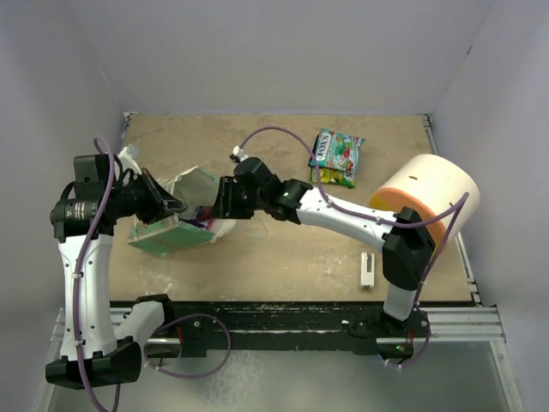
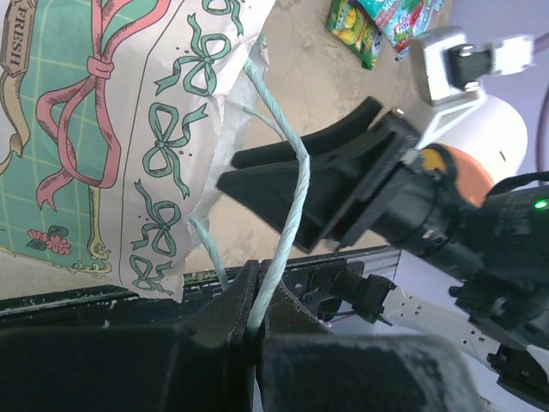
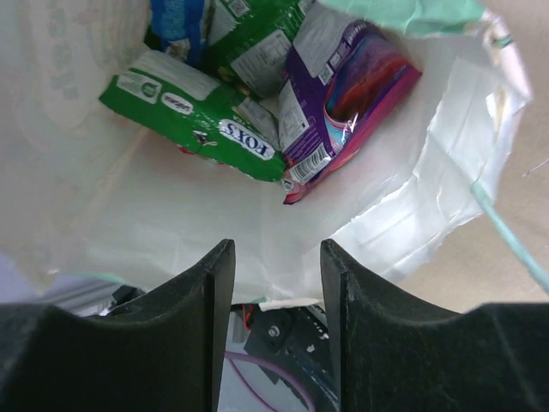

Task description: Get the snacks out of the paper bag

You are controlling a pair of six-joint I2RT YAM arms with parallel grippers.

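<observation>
The paper bag (image 1: 167, 236) lies on its side at the left of the table, mouth facing right. My left gripper is shut on its pale twisted handle (image 2: 292, 206) at the bag's edge. My right gripper is part open at the bag's mouth, empty between its fingers. Inside lie a purple snack pack (image 3: 326, 103), a green pack (image 3: 197, 116), another green pack behind and a blue one (image 3: 178, 26).
Two snack packs (image 1: 336, 156) lie at the back right. A cream and orange cylinder (image 1: 429, 189) stands at the right, a small white object (image 1: 367, 270) near the front. The table's middle is clear.
</observation>
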